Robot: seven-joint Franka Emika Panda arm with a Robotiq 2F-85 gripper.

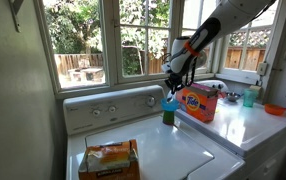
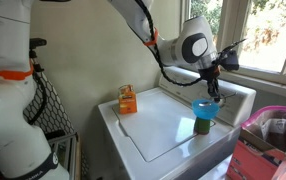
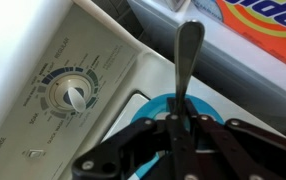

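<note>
A shiny metal spoon-like utensil point(image 3: 189, 50) is clasped in my gripper; its rounded end points toward the top of the wrist view, and its other end is hidden among the fingers. Behind the fingers, in the wrist view, lies a light-blue bowl point(image 3: 208, 103). The exterior views show this blue bowl point(image 2: 205, 108) on top of a green cup point(image 2: 202, 127), which stands on the white washer point(image 1: 153, 150) near its back right. My gripper point(image 1: 171, 88) is just above the bowl; whether the utensil touches it I cannot tell.
Right of the cup is an orange Tide box point(image 1: 196, 101) on the neighbouring white surface. An orange box stands at the washer's front left. Behind rises the control panel with its dial point(image 3: 75, 95). The washer top's middle is clear.
</note>
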